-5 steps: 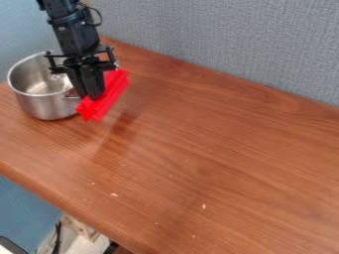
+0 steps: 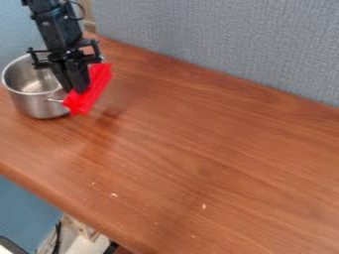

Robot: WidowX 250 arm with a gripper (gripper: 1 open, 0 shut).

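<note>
My black gripper (image 2: 75, 81) hangs at the upper left, shut on a bright red block (image 2: 89, 91), which is tilted and held over the right side of a steel pot (image 2: 35, 99). The pot stands near the left edge of the wooden table. The gripper and block hide part of the pot's rim and inside, and I cannot tell whether the block touches the pot.
The wooden table (image 2: 212, 169) is clear across the middle and right, apart from small pale specks. A grey textured wall (image 2: 225, 50) runs along the back. The table's edge drops away at the lower left.
My gripper has moved left, and slightly up, with the red block, bringing it closer over the pot. The pot looks shifted slightly left.
</note>
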